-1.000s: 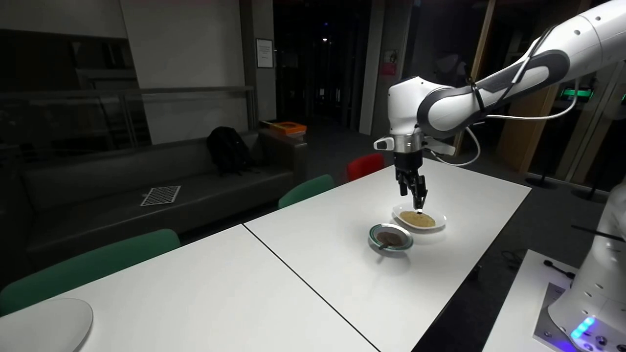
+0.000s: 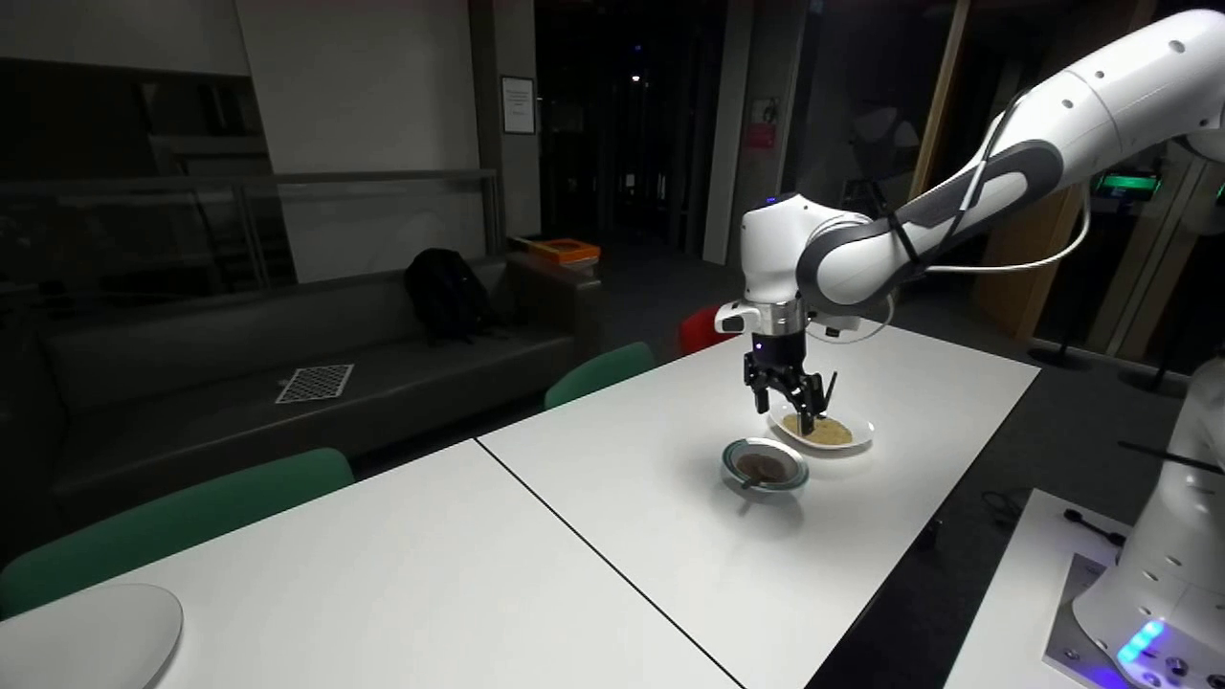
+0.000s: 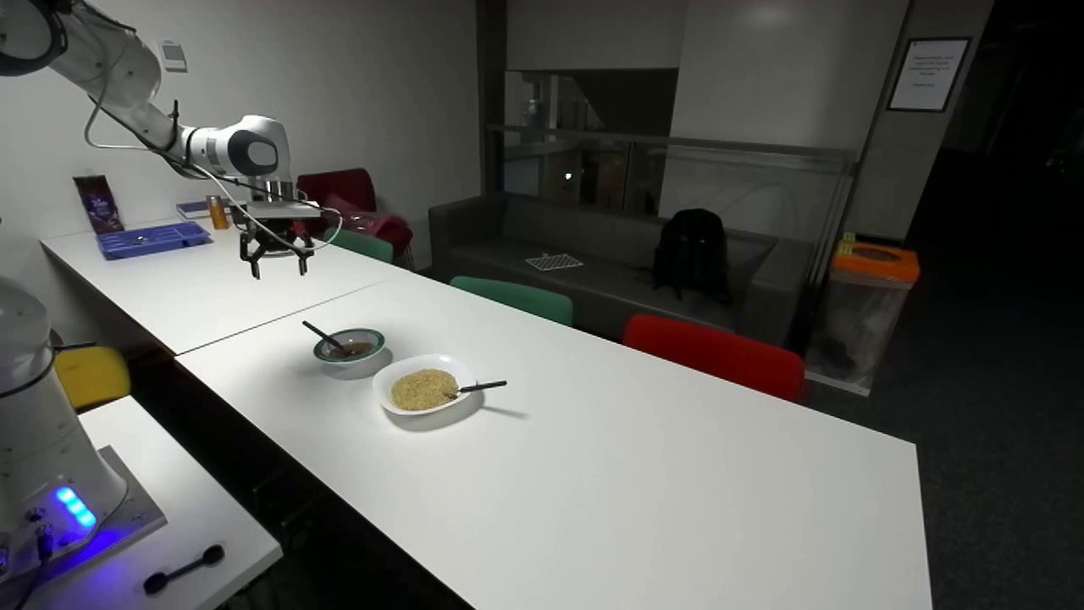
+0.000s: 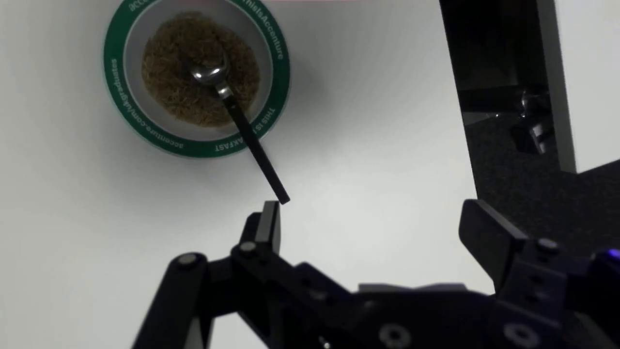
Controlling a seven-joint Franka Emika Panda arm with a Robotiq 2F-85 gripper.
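Note:
A green-rimmed bowl (image 3: 351, 357) with brown food stands on the white table. A spoon with a black handle (image 4: 255, 148) rests in it, its handle leaning over the rim towards my fingers in the wrist view. Beside it is a white dish (image 3: 427, 417) of yellowish grains, with another dark-handled spoon (image 3: 482, 386) sticking out over its edge. My gripper is open above the table, its fingers wide apart and nothing between them. In the wrist view the handle's end lies just beyond the left fingertip (image 4: 269, 224); whether they touch cannot be told.
A blue tray (image 3: 154, 241), a dark packet (image 3: 97, 204) and an orange bottle (image 3: 218, 212) stand at the table's far end. A white round plate (image 2: 92, 637) lies at the near left in exterior view 1. Much of the tabletop is bare. Chairs line one side.
My arm has come lower and slightly left in exterior view 1, and the gripper looks turned, with its fingers showing farther apart. The dish's spoon handle now shows beside it.

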